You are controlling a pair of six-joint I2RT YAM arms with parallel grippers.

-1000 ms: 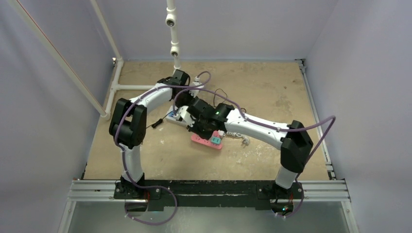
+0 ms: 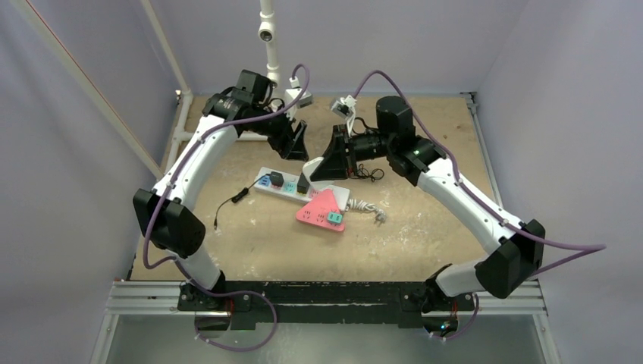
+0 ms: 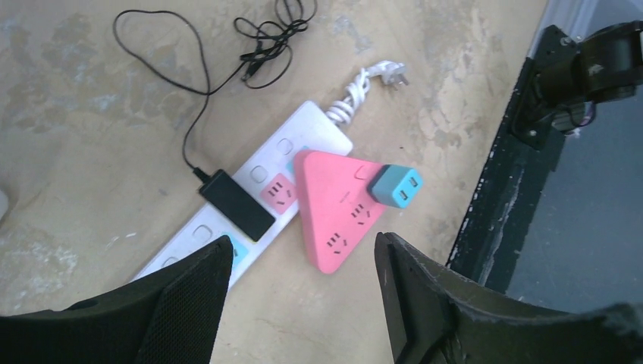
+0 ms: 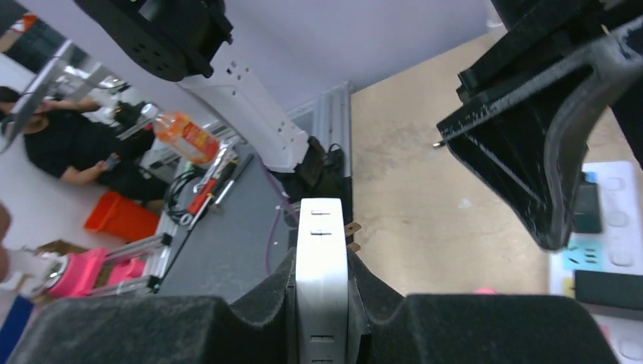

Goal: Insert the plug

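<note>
A white plug adapter (image 4: 321,265) with brass prongs is gripped upright in my right gripper (image 2: 334,155), raised above the pink triangular socket block (image 3: 337,197). My left gripper hangs over the board with its fingers apart and nothing between them, left of the right one in the top view. Below lies the white power strip (image 3: 182,250), with a black adapter (image 3: 236,203) on it. A teal cube plug (image 3: 393,184) sits on one corner of the pink block.
A black cable (image 3: 261,53) and a coiled white cord (image 3: 349,98) lie beside the strip. The front and right of the board (image 2: 417,243) are mostly clear.
Both arms have risen and moved back from over the sockets, the right one also moving rightward with the white adapter in its gripper.
</note>
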